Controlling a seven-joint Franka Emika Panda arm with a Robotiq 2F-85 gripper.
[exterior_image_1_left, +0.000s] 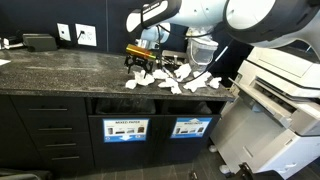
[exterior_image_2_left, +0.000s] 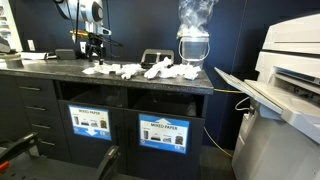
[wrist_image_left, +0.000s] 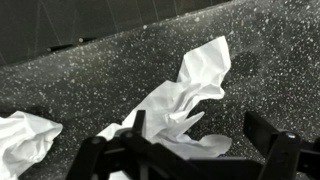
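Several crumpled white papers lie on the dark speckled countertop, grouped near its right part. My gripper hangs over the left side of that group, pointing down. In the wrist view, one crumpled paper stretches diagonally below the open gripper, partly hidden by it at the bottom. The fingers stand wide apart with nothing held. Another paper lies at the left edge of that view. From the other side, more papers show along the counter, right of the gripper.
Beneath the counter are two openings, with "mixed paper" signs on the front below them. A large white machine stands at the right. Bare countertop extends to the left of the papers.
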